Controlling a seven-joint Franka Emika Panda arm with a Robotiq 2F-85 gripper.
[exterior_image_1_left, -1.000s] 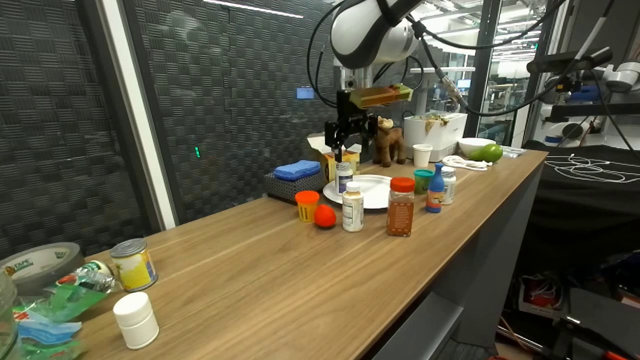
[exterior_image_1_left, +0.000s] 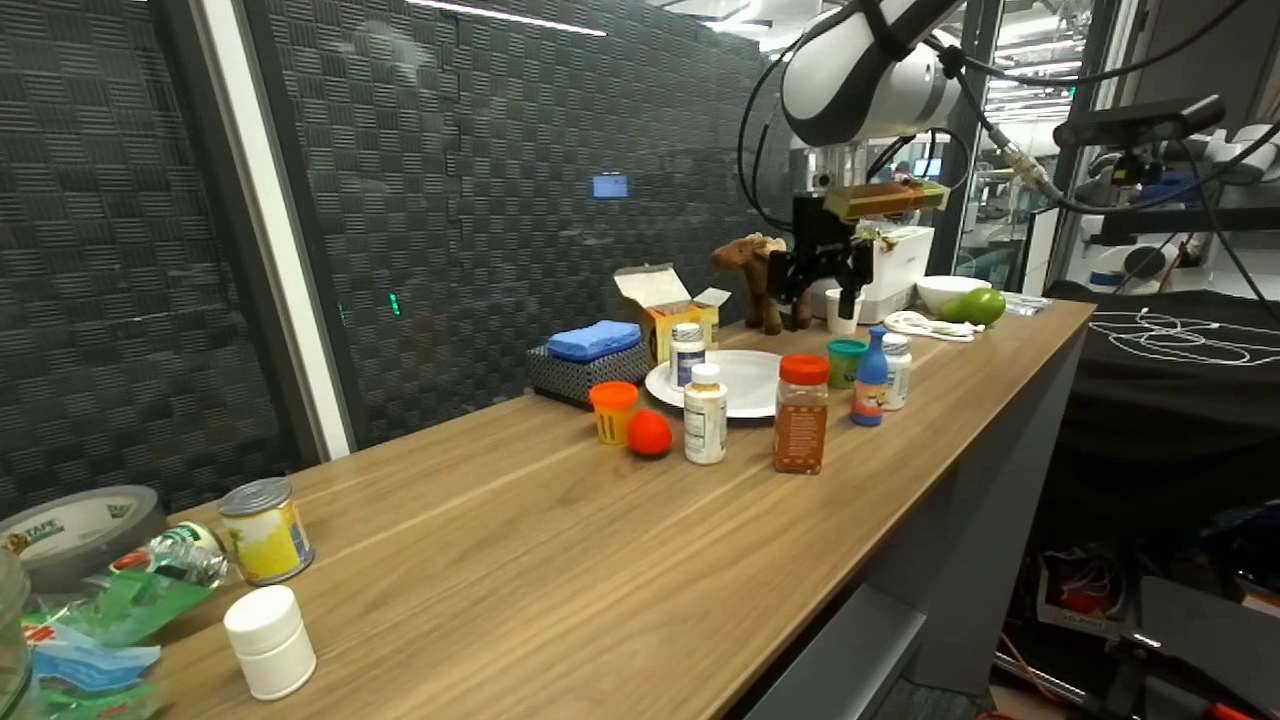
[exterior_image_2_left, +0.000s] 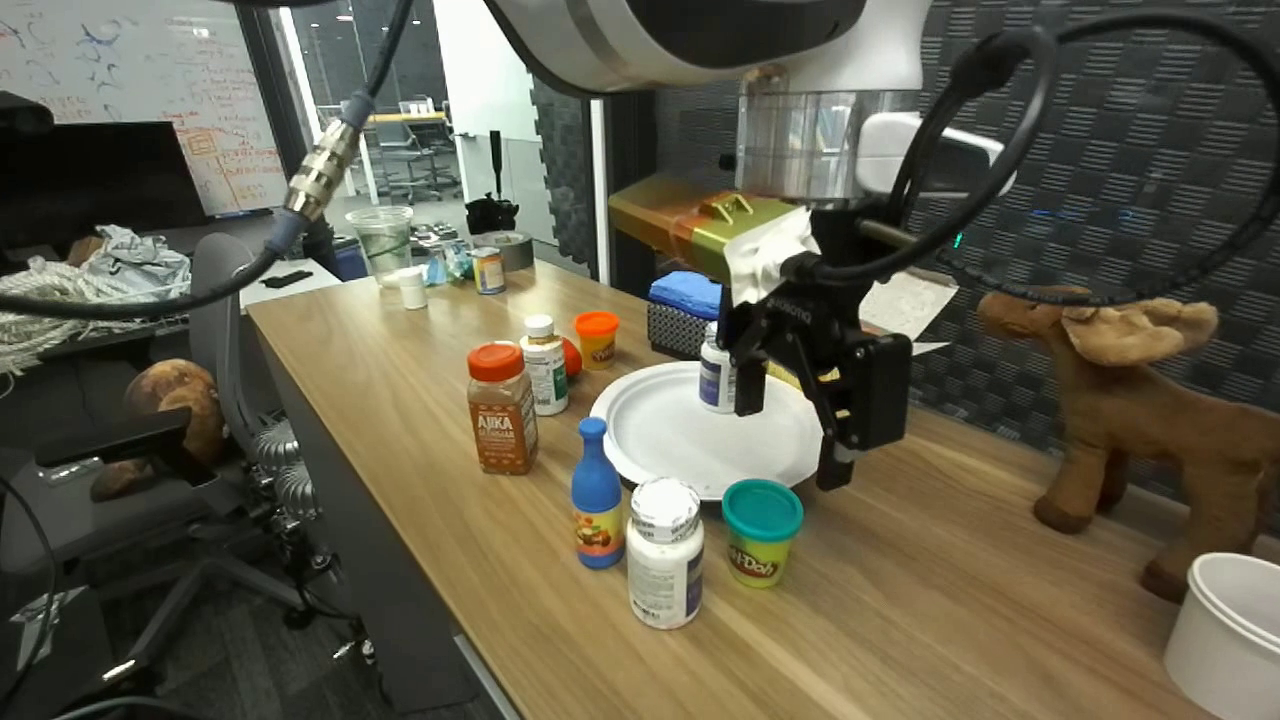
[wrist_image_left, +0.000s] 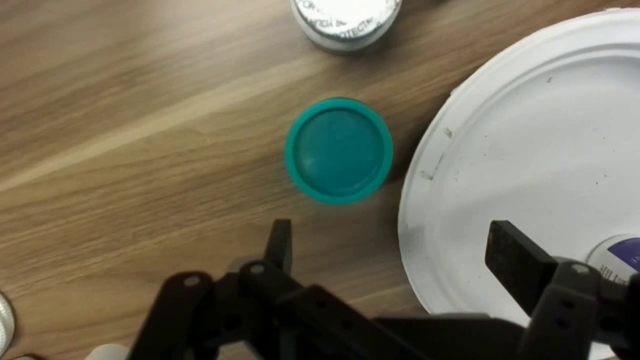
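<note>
My gripper (exterior_image_2_left: 786, 438) hangs open above the table, with nothing between its fingers. In the wrist view its two black fingertips (wrist_image_left: 279, 246) stand wide apart, one over bare wood and the other over the white plate (wrist_image_left: 420, 240). A Play-Doh tub with a teal lid (wrist_image_left: 339, 151) stands on the wood beside the plate, ahead of the fingers. Past it is a white bottle with a printed seal on top (wrist_image_left: 348, 18). Another white bottle with a purple label (exterior_image_2_left: 717, 372) stands upright on the plate, partly hidden behind a finger in exterior view 2.
Close to the teal tub stand a blue bottle (exterior_image_2_left: 596, 492) and a red-capped spice jar (exterior_image_2_left: 503, 408). An orange tub (exterior_image_1_left: 614, 412), a red ball (exterior_image_1_left: 649, 433) and a white pill bottle (exterior_image_1_left: 705, 415) cluster nearby. A plush moose (exterior_image_2_left: 1116, 408) and paper cup (exterior_image_2_left: 1230, 636) flank the right side.
In exterior view 1 the arm and open gripper have moved right, away from above the bottle on the plate. The objects on the table stay where they were.
</note>
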